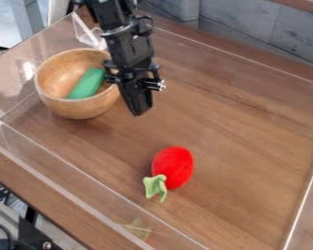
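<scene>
My black gripper point(141, 104) hangs at the right edge of a wooden bowl point(67, 106), its fingertips pointing down above the table, shut with nothing visible between them. Inside the bowl lies a green oblong object point(86, 84). A red vegetable point(172, 165) with a light green top lies on the table toward the front, below and right of the gripper.
The wooden table point(241, 117) is clear on the right and at the back. Grey panels stand along the far edge. The table's front left edge runs diagonally, with cables and metal parts beyond it.
</scene>
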